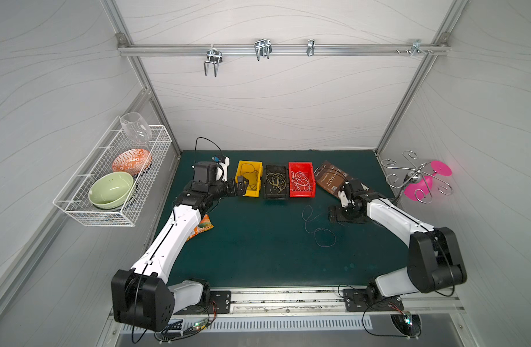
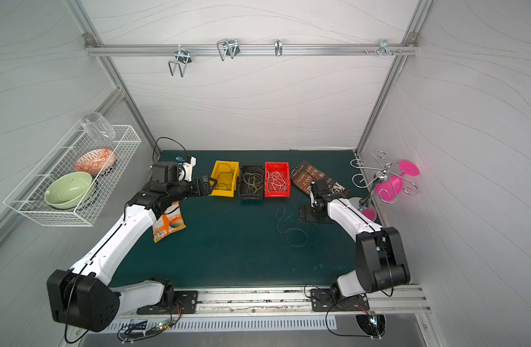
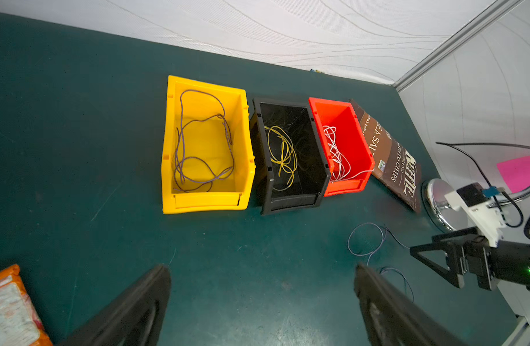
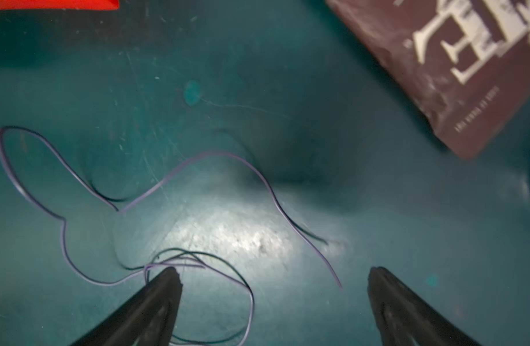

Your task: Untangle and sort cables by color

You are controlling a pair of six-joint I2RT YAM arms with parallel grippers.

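A thin purple cable (image 4: 218, 153) lies loosely looped on the green table, right of centre. Yellow (image 3: 207, 181), black (image 3: 293, 201) and red (image 3: 351, 184) bins stand in a row at the back. Purple cables lie in the yellow bin, yellow cables in the black, white cables in the red. My left gripper is open and empty, raised at the left near the yellow bin. My right gripper is open over the purple cable, nothing between its fingers.
A brown chip bag (image 4: 443, 86) lies right of the red bin, an orange packet (image 3: 11, 305) at the left. A metal stand (image 1: 415, 176) is at the right edge, a wire basket (image 1: 92, 214) on the left wall. The table's front middle is clear.
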